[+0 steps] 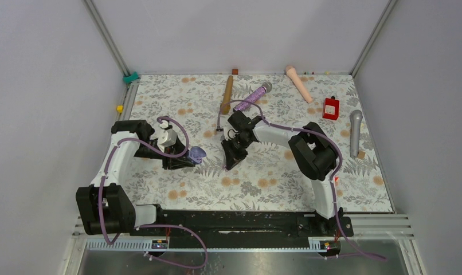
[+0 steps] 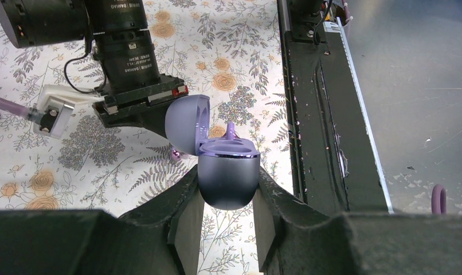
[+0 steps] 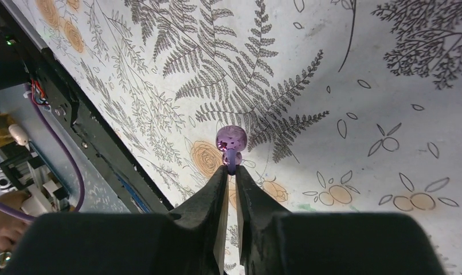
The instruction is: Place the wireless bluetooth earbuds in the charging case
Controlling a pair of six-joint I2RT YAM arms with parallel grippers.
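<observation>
The lavender charging case (image 1: 196,154) is held with its lid swung up; my left gripper is shut around its rounded grey-purple body. In the left wrist view a small purple stem (image 2: 231,130) rises at the case's far rim; whether it belongs to an earbud cannot be told. My right gripper is shut on the stem of a shiny purple earbud (image 3: 231,137), bud end away from the fingers. That earbud is apart from the case, to its right in the top view, and partly shows behind the lid (image 2: 186,123) in the left wrist view.
At the back of the table lie a brown-gold microphone (image 1: 227,94), a purple glitter one (image 1: 254,96) and a peach-coloured one (image 1: 298,83). A red box (image 1: 330,109) and grey microphone (image 1: 355,133) are far right. The front middle of the patterned tabletop (image 1: 246,195) is clear.
</observation>
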